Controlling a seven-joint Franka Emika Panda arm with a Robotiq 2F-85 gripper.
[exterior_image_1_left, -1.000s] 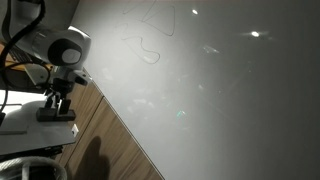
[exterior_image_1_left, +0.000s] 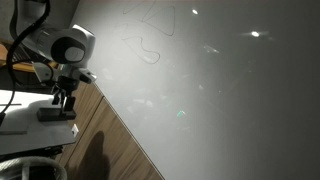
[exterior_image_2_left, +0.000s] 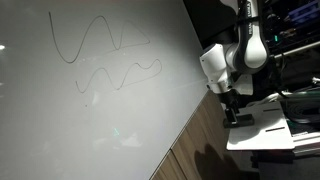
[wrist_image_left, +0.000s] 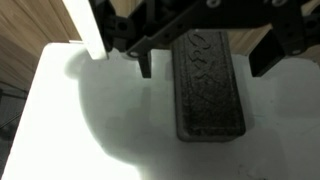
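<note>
A dark, oblong block with a patterned top (wrist_image_left: 208, 90), possibly a whiteboard eraser, lies on the white table (wrist_image_left: 120, 115). In the wrist view it sits between the two spread fingers of my gripper, nearer the right one, with gaps showing on both sides. My gripper is open and holds nothing. In exterior view 1 the gripper (exterior_image_1_left: 64, 101) points down just over the dark block (exterior_image_1_left: 57, 115). Exterior view 2 shows the gripper (exterior_image_2_left: 232, 110) low by the block (exterior_image_2_left: 241, 121) too; the exact height gap cannot be told.
A large whiteboard (exterior_image_2_left: 90, 120) with dark wavy lines (exterior_image_2_left: 120, 74) fills much of both exterior views. Wood panelling (exterior_image_1_left: 105, 130) runs beneath it, close to the table's edge. Bare table (exterior_image_2_left: 262, 136) lies around the block.
The arm has shifted slightly to the right in exterior view 1 over the last second. The block has not visibly moved.
</note>
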